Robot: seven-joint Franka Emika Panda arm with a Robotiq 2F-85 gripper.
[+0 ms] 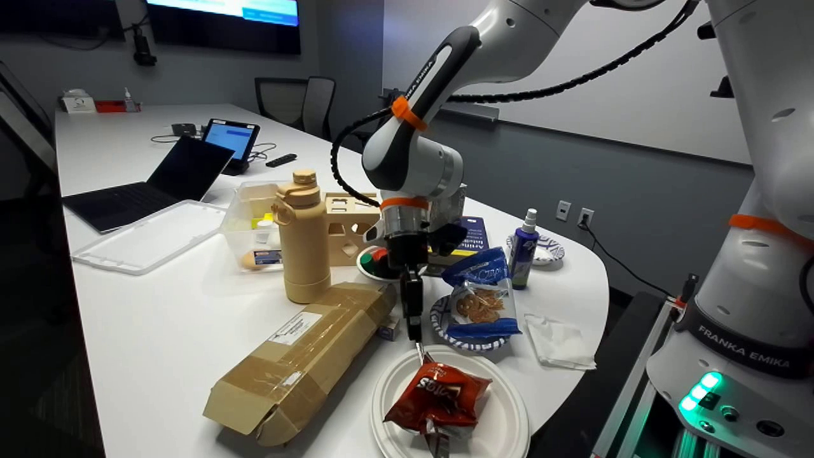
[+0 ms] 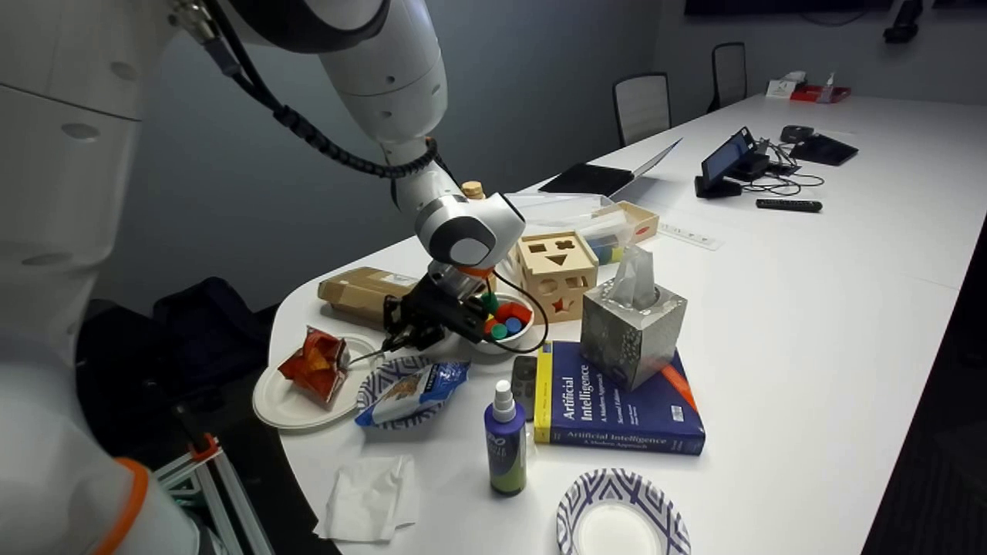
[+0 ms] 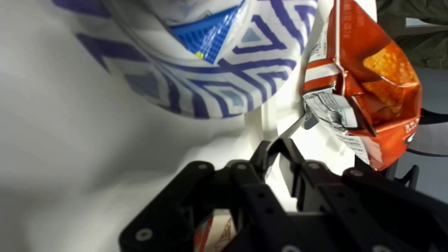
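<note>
My gripper point(image 1: 414, 336) points down at the rim of a white plate point(image 1: 386, 439). Its fingers are shut on a thin silver metal utensil point(image 3: 290, 129), whose full shape I cannot make out. From the fingertips the utensil point(image 2: 367, 355) runs to a crumpled red chip bag point(image 1: 441, 397) lying over the plate. In the wrist view, the far end of the metal meets the silver edge of the bag point(image 3: 384, 92); whether it grips, pierces or only touches the bag is hidden.
A blue snack bag point(image 1: 481, 294) sits on a patterned plate point(image 2: 381, 378) close to the gripper. Alongside lies a long cardboard box point(image 1: 305, 359). Behind stand a tan bottle point(image 1: 305, 244), a bowl of blocks point(image 2: 504, 324) and a spray bottle point(image 2: 505, 439). Free table lies at the left.
</note>
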